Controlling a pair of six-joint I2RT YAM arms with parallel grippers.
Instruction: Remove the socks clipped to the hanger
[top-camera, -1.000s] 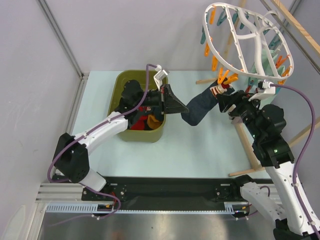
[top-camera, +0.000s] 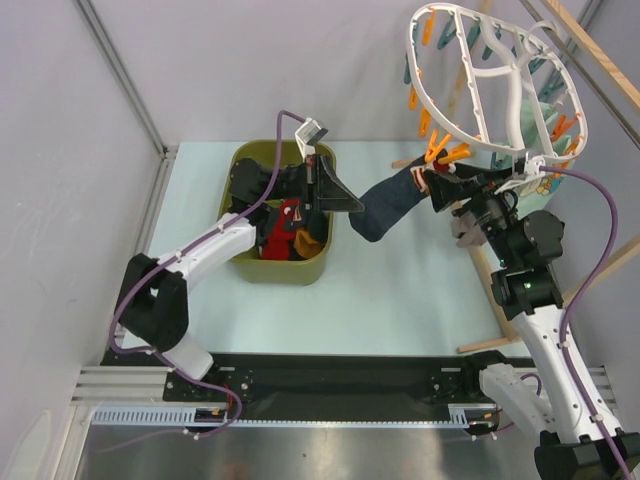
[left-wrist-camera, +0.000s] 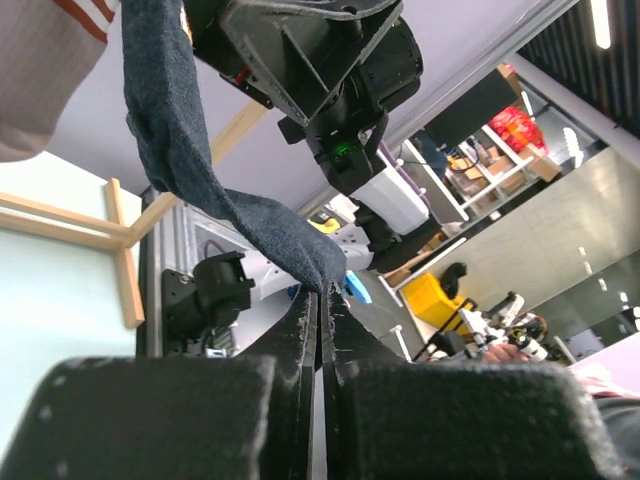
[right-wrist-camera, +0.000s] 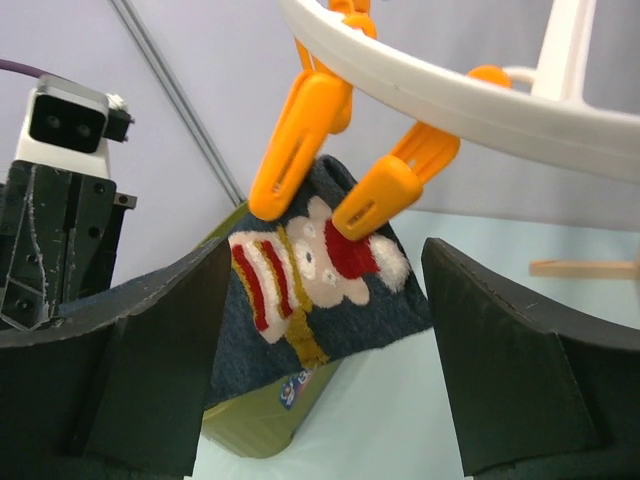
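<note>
A dark blue sock (top-camera: 388, 208) with a Santa pattern hangs by its cuff from two orange clips (right-wrist-camera: 300, 140) on the white hanger (top-camera: 462, 135). Its toe end is pinched in my left gripper, whose fingers are closed on the thin cloth; the sock is drawn out to the left. In the right wrist view the patterned cuff (right-wrist-camera: 320, 260) lies beyond my right gripper, which is open below the clips, its fingers spread to either side with nothing gripped. More clips and other socks (top-camera: 545, 120) hang on the hanger's right side.
An olive basket (top-camera: 278, 270) holding red, dark and brown socks stands on the white table (top-camera: 390, 300) under my left arm. Wooden stand bars (top-camera: 490, 295) rise at the right. The table's front middle is clear.
My left gripper has drawn left with the sock's toe, pulling the sock straighter and the orange clips slightly left. The right gripper has shifted a little up and left toward the clips.
</note>
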